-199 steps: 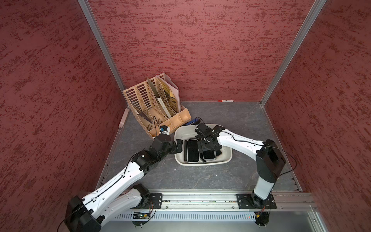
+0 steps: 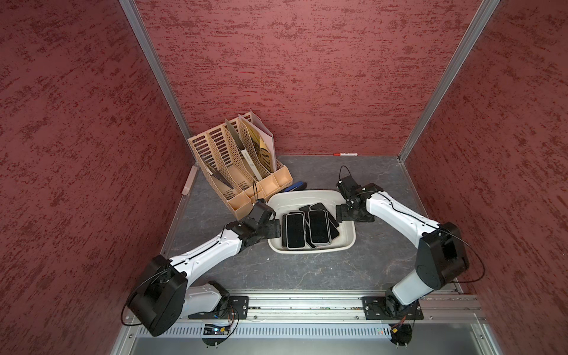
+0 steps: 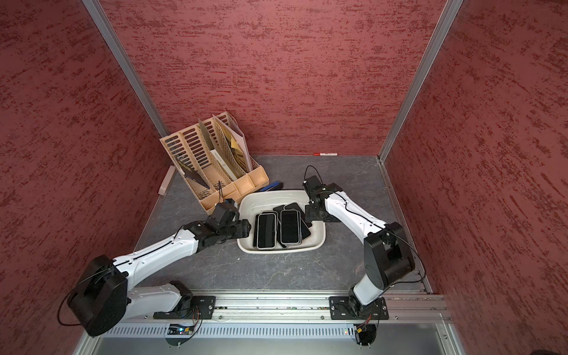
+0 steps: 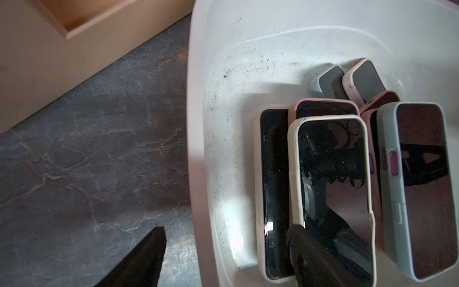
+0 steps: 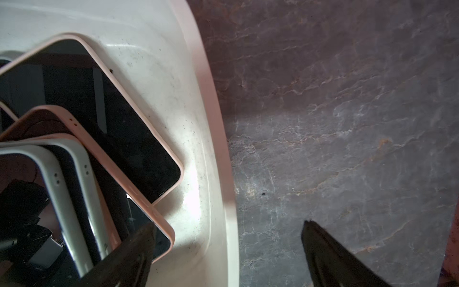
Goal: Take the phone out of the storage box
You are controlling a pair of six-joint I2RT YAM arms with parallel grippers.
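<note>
Several phones lie piled in the white storage box (image 2: 311, 251), among them a cream-cased phone (image 4: 334, 191), a pale blue one (image 4: 423, 186) and a pink-cased one (image 5: 119, 177). My left gripper stands open at the box's left rim, its fingers straddling that rim from above, one over the cream phone's edge. My right gripper is open over the right rim, one finger above the box beside the phones, the other over the bare table. Neither has anything visibly held between its fingers.
A beige file organiser (image 2: 236, 177) with folders stands back left, against the box's corner. A blue object (image 2: 295, 186) lies behind the box, a red-and-white marker (image 2: 345, 154) at the back edge. The table (image 2: 378, 254) is clear at the right and front.
My right gripper has moved right, from over the middle of the phones to the box's right rim, uncovering them. My left arm has shifted, its gripper staying near the left rim and slightly lower.
</note>
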